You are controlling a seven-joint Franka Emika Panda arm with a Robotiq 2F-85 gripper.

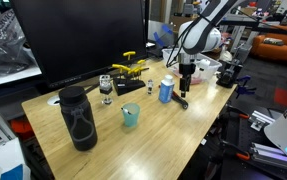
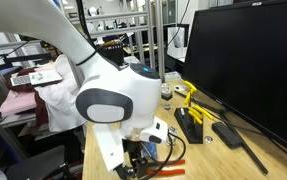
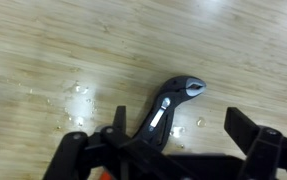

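A hand tool (image 3: 173,104) with a dark, curved pliers-like head lies flat on the wooden table. In the second exterior view, its red handle (image 2: 167,170) shows beside the arm; exterior view 1 shows it as a dark strip (image 1: 180,102) right of the blue bottle. My gripper is open above the tool, its dark fingers apart on either side, with nothing held. Part of the handle is hidden at the bottom of the wrist view. From the first exterior view, the gripper (image 1: 187,91) hangs just over the tool.
The blue bottle (image 1: 166,89) stands close to the tool's left. Farther left are a teal cup (image 1: 131,116) and a black cylinder (image 1: 78,118). Yellow tools (image 1: 129,72) stand near the monitor (image 1: 73,40); a clear bin (image 1: 191,73) is behind the arm. The front table is otherwise bare.
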